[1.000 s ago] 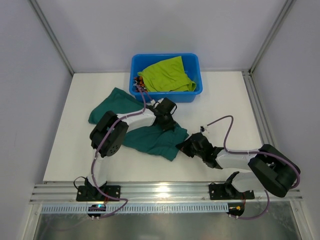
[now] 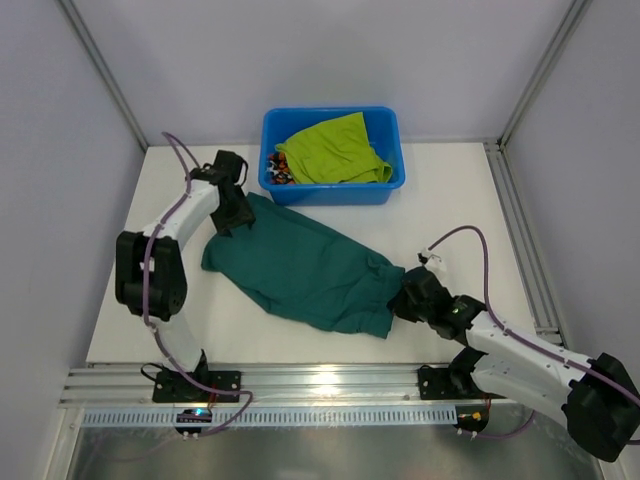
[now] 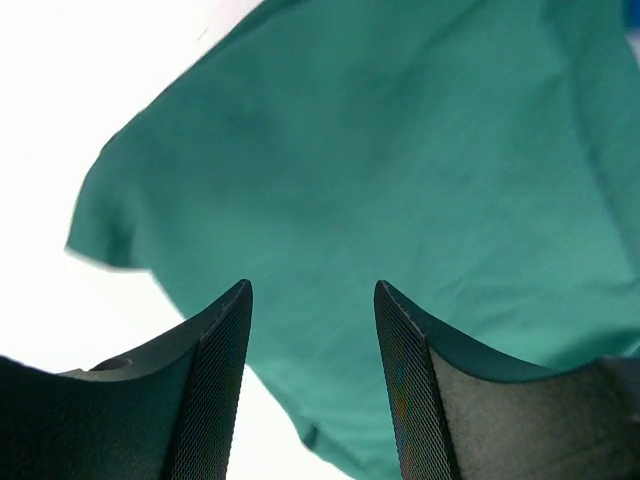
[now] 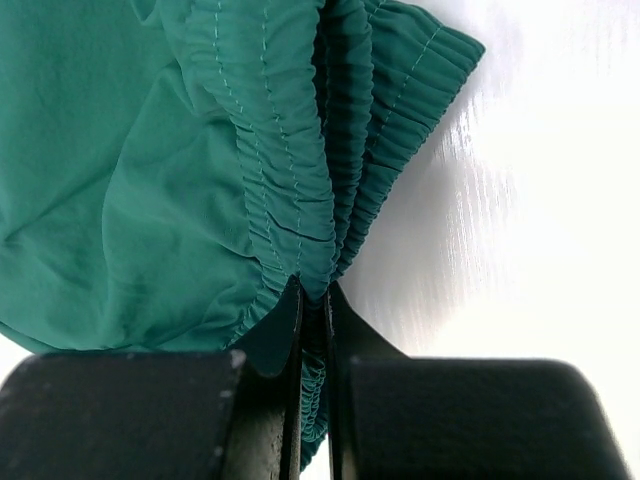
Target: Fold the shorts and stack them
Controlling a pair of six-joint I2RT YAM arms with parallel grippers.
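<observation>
The dark green shorts lie spread diagonally on the white table, their gathered, stitched waistband at the right end. My right gripper is shut on that bunched waistband, with fabric running between its fingers. My left gripper is open above the upper left end of the shorts; in the left wrist view the fabric lies below its two separated fingers, with none seen between them.
A blue bin at the back holds a yellow-green cloth and some small mixed items. The table is clear at the right and along the front.
My left gripper has moved from the waistband end leftward over the shorts' far end. My right gripper has moved right and toward the front, drawing the shorts' right end along.
</observation>
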